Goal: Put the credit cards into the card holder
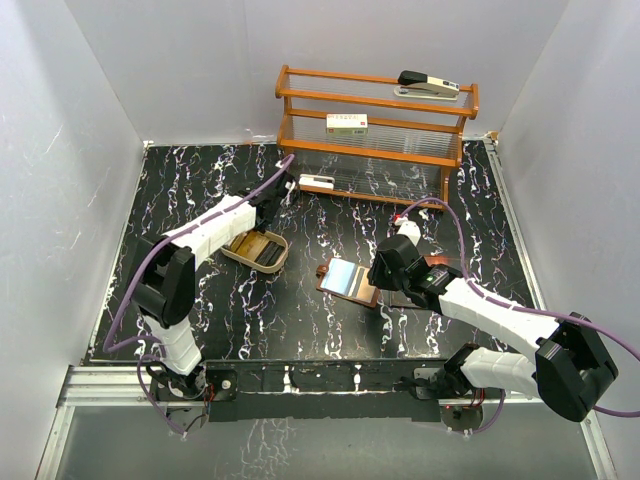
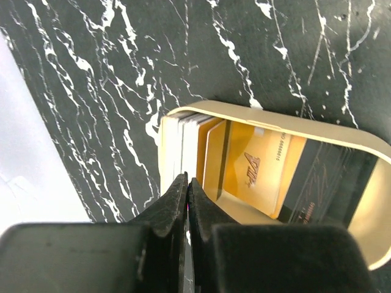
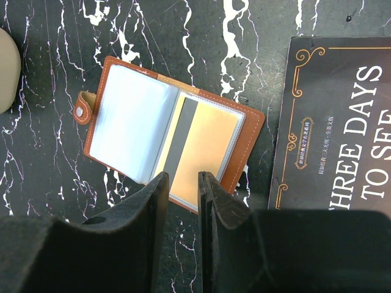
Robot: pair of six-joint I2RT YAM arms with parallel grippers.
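Note:
The cards (image 2: 249, 160), some orange and some black, lean in a beige oval box (image 2: 287, 122) beside a stack of white card edges. Over that box hovers my left gripper, shut, with nothing showing between its fingers. A brown leather card holder (image 3: 247, 146) lies spread open on the dark table, its clear sleeves facing up. Its left sleeve looks empty; an orange card with a dark stripe (image 3: 204, 143) shows in the right one. Above the holder's lower edge, my right gripper has its fingers apart and the gap between them is empty.
A dark book (image 3: 342, 128) lies just right of the holder, partly under the right arm in the top view. A wooden rack (image 1: 375, 150) with a stapler (image 1: 428, 86) and a small box (image 1: 347, 123) stands at the back. Bare table separates the beige box and holder.

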